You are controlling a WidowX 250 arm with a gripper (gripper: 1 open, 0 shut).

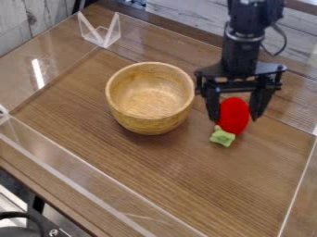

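Observation:
My gripper [235, 93] is over the red strawberry [233, 116], its dark fingers open and spread to either side of it. The strawberry has a green leafy top [223, 137] and rests on the wooden table. A large round wooden bowl [148, 100] sits to the left of it, empty.
A small clear plastic V-shaped object [102, 30] stands at the back left. The table [148, 185] is clear in front and to the right. Dark items and cables lie at the lower left edge.

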